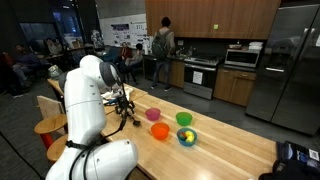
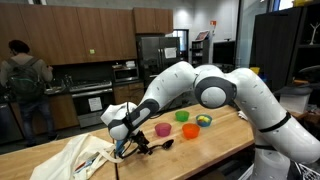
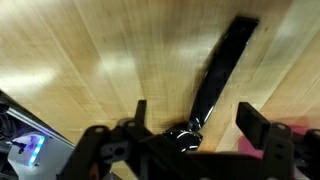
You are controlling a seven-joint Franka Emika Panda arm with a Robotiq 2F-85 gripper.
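Observation:
A long black utensil (image 3: 222, 68) lies on the wooden table beneath my gripper in the wrist view. Its far part narrows toward the fingers, where the gripper body hides some of it. The two fingers stand apart, one on either side of the utensil's line, and nothing is pinched between them. In exterior view 2 the gripper (image 2: 128, 150) hangs low over the table near the dark utensil (image 2: 164, 143). Exterior view 1 shows a small dark piece (image 1: 136, 122) of it beside the arm.
Nearby stand a pink bowl (image 1: 153, 115), an orange bowl (image 1: 160, 130), a green bowl (image 1: 184, 118) and a blue bowl (image 1: 194, 136) with colourful items in it. White cloth (image 2: 62, 158) lies at the table's left. The table's right side has dark things at its edge in exterior view 1. Someone (image 1: 163, 48) stands behind.

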